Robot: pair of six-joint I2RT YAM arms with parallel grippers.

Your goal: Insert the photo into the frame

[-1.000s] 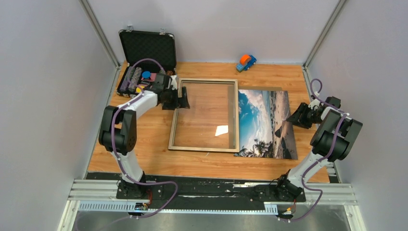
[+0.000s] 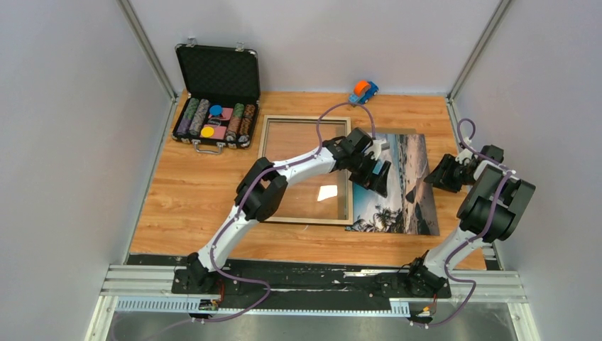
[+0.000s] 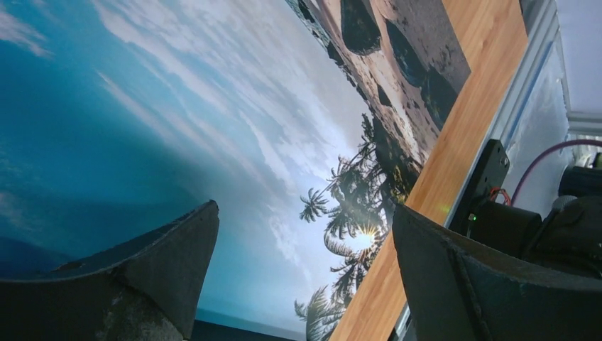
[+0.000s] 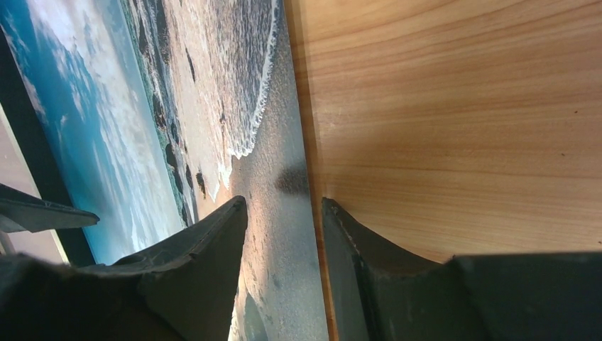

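Note:
The beach photo [image 2: 419, 209] lies flat at the right of the table, its left edge up against the wooden frame [image 2: 302, 221], which looks empty. Over the photo's left part my left gripper [image 2: 378, 181] hangs open; its wrist view shows the photo [image 3: 248, 106] beneath and nothing between the fingers. My right gripper [image 2: 430, 179] is at the photo's right edge. In the right wrist view, the right gripper is part open, with the photo's edge running between its fingertips. Whether they touch the photo cannot be told.
An open black case [image 2: 219, 71] with poker chips stands at the back left. An orange and blue toy [image 2: 364, 91] sits at the back edge. A brown board edge [image 2: 397, 131] shows behind the photo. Bare table [image 2: 192, 199] lies left of the frame.
My left arm has swung right, from the frame's left side across it to above the photo. The right gripper has barely moved. Photo and frame look unmoved.

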